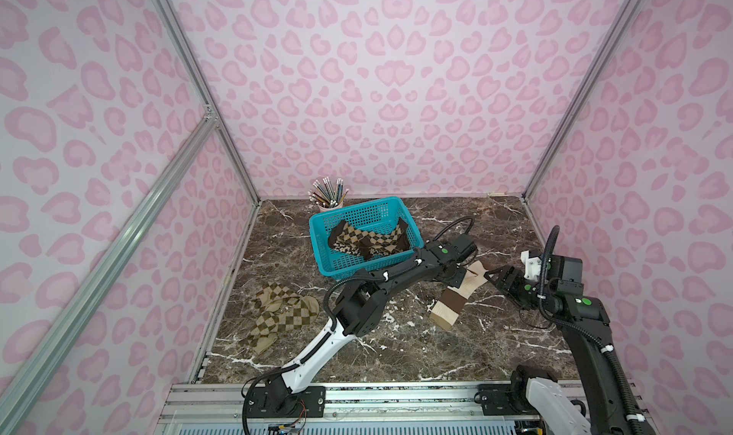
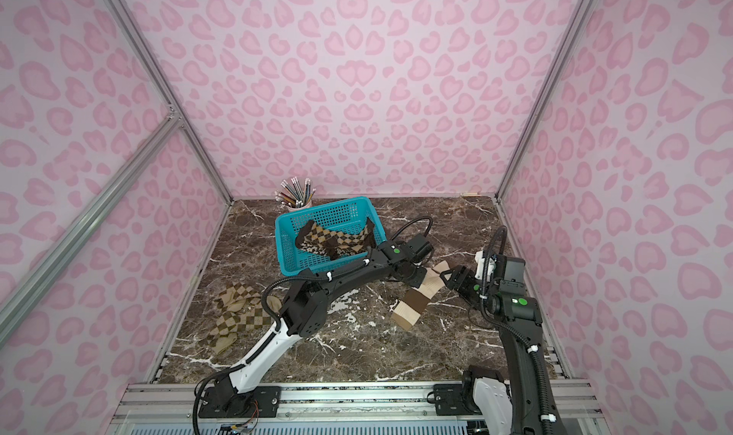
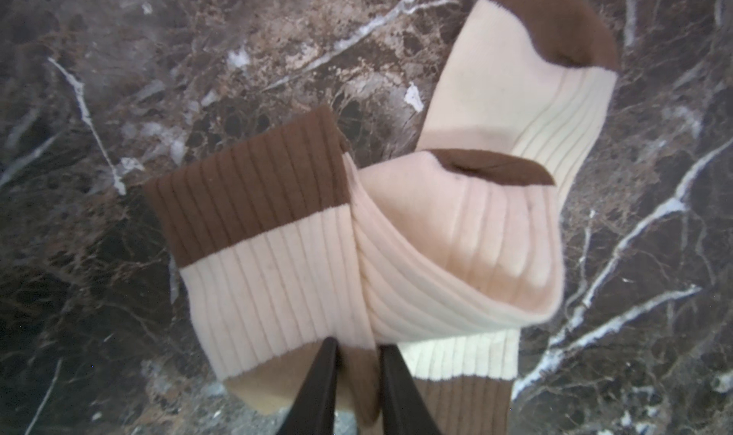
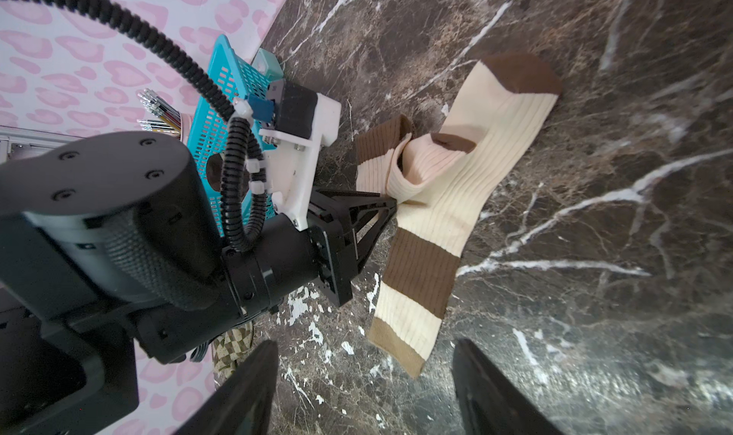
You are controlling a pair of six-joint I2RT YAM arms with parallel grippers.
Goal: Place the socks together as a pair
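A cream-and-brown sock point(image 1: 447, 309) lies flat on the marble at centre right; its partner point(image 3: 259, 282) is bunched over its upper part. My left gripper has its fingertips at that bunched sock's lower edge, in the cloth; whether it grips is unclear. My right gripper hangs open above and right of the socks, nothing between its fingers.
A turquoise basket point(image 1: 326, 259) with checkered socks point(image 1: 370, 236) stands behind the left arm; a pen cup point(image 1: 330, 204) is behind it. More checkered socks point(image 1: 281, 313) lie at the left. The table's far right is clear.
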